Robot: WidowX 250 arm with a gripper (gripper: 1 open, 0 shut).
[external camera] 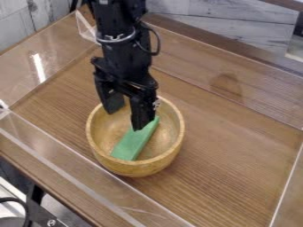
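Observation:
A round yellowish wooden bowl [166, 151] stands near the centre of the table. A green elongated object [134, 142] lies inside it. My black gripper [128, 115] hangs over the back part of the bowl, its two fingers apart, one at the left and one at the right, with nothing seen between them. The fingers hide part of the bowl's back rim and inside.
The wooden table [236, 142] is clear to the right and behind. A pale band runs along the left, with a dark cable at the lower left. A light edge shows at the top right.

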